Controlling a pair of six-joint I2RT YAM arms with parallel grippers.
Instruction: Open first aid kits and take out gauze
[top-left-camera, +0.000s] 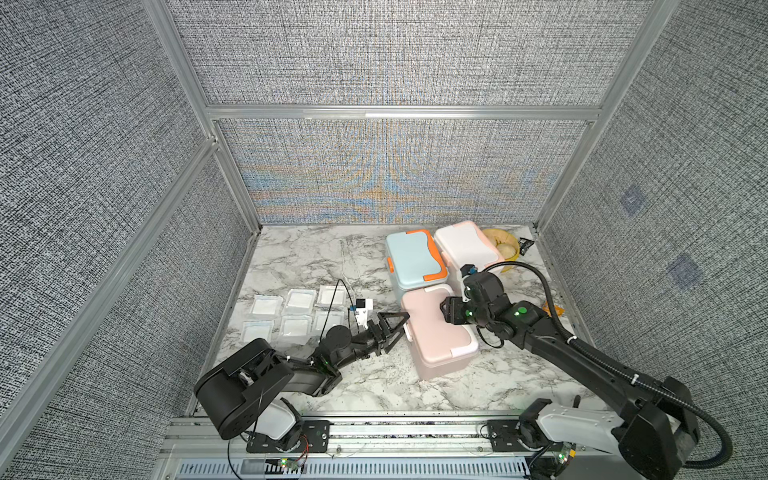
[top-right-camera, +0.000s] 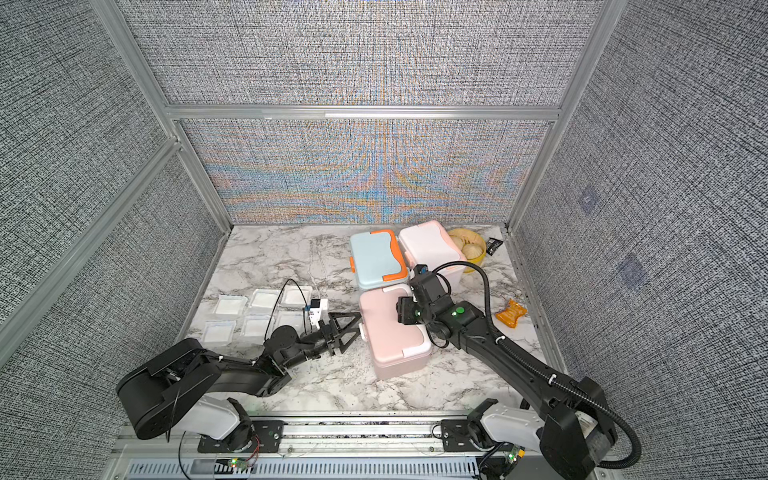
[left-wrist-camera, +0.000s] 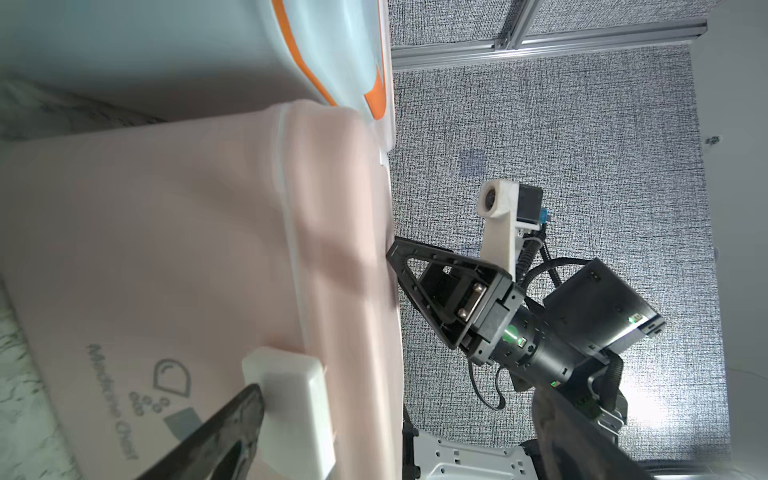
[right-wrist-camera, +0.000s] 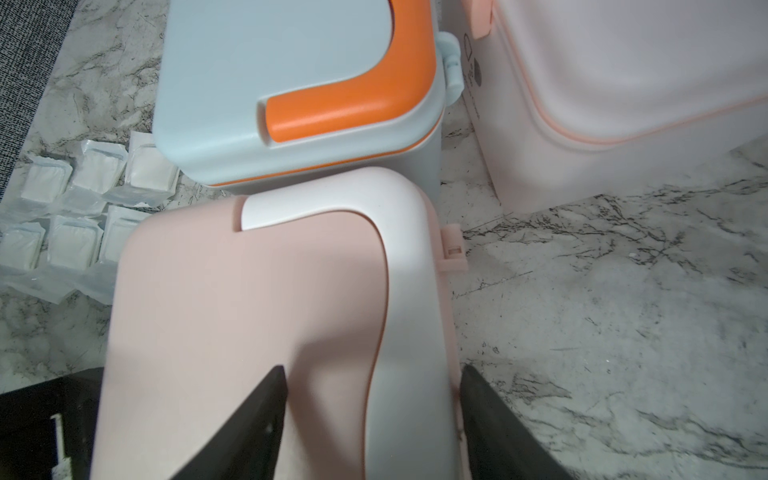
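A pink first aid kit (top-left-camera: 437, 320) stands closed on the table, a white handle (right-wrist-camera: 414, 360) set in its lid. On its left side, a white latch (left-wrist-camera: 292, 408) shows near the lid's edge in the left wrist view. My left gripper (top-left-camera: 397, 332) is open beside that side, with nothing held. Above the lid, my right gripper has its fingers apart, one over the pink lid and one past the right edge, astride the handle; whether they touch it is unclear. Several white gauze packets (top-left-camera: 296, 326) lie in two rows at left.
A light-blue kit with an orange handle (top-left-camera: 416, 260) stands closed just behind the pink one. A white-and-pink kit (top-left-camera: 466, 242) is back right, near a yellow basket (top-right-camera: 481, 254). An orange packet (top-right-camera: 510, 313) lies at far right. The back-left table is clear.
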